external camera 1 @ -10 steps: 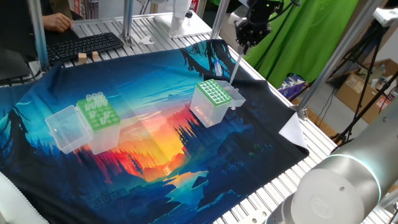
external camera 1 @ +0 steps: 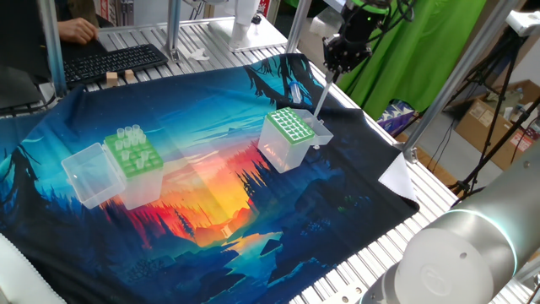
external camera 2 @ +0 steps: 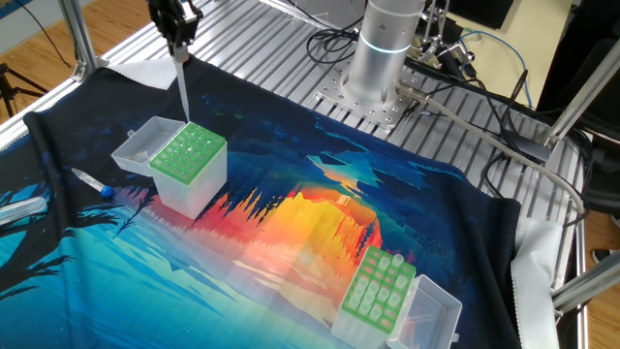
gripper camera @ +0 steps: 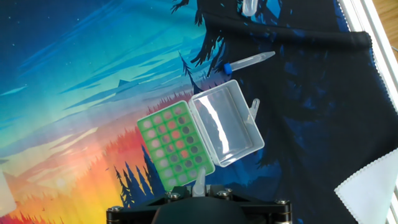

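My gripper [external camera 1: 332,78] is shut on a long, translucent pipette tip [external camera 1: 324,97], which points down with a slight slant. In exterior view 2 the lower end of the tip [external camera 2: 184,95] shows just behind a clear box with a green rack top [external camera 2: 190,150]. The lower part of the tip [gripper camera: 199,184], down to its end, is visible in the wrist view, at the near edge of the green rack [gripper camera: 175,146]. That rack's holes look empty. Its clear lid [gripper camera: 227,123] lies open on one side. Whether the tip touches the box cannot be told.
A second clear box with a green rack [external camera 1: 133,156] holds several clear tubes, its lid [external camera 1: 91,175] open. A blue-capped tube [external camera 2: 94,182] lies on the cloth, with another clear tube [external camera 2: 21,209] farther off. The cloth between the boxes is free.
Over the last second my gripper and the tip have shifted slightly right and down in exterior view 1. The boxes have stayed put.
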